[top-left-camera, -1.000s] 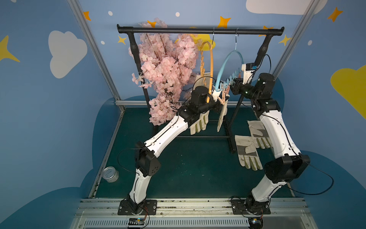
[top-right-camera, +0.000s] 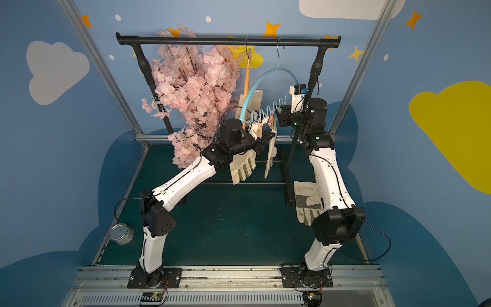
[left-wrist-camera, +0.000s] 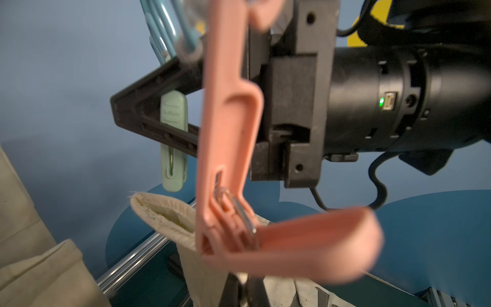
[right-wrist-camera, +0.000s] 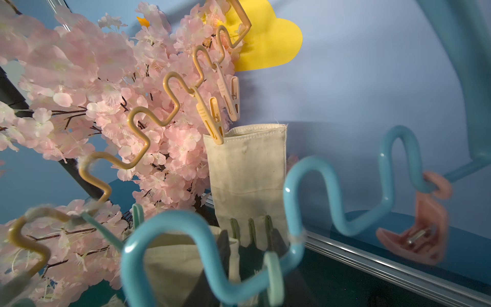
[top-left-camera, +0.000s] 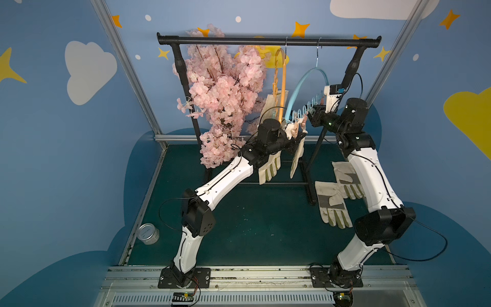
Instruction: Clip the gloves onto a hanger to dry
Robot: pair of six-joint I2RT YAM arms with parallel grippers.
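Note:
A blue hanger (top-left-camera: 300, 87) hangs from the rail, with a glove (top-left-camera: 296, 161) below it. An orange hanger (top-left-camera: 283, 76) to the left holds two gloves (right-wrist-camera: 245, 179) by clips. My left gripper (top-left-camera: 299, 137) is among the blue hanger's clips; a pink clip (left-wrist-camera: 230, 112) fills its wrist view, and whether it grips anything is hard to see. My right gripper (top-left-camera: 313, 113) is at the right of the blue hanger's lower bar; its fingers in the left wrist view are by a green clip (left-wrist-camera: 173, 110), and what it holds is unclear.
Two gloves (top-left-camera: 332, 202) lie on the floor at the right. Pink blossom branches (top-left-camera: 225, 81) stand left of the hangers, under the black rail (top-left-camera: 230, 41). A tin (top-left-camera: 148, 232) sits at the front left. The middle floor is clear.
My left gripper has moved slightly down, and the orange hanger and gloves near it have swung a little. The right arm is still.

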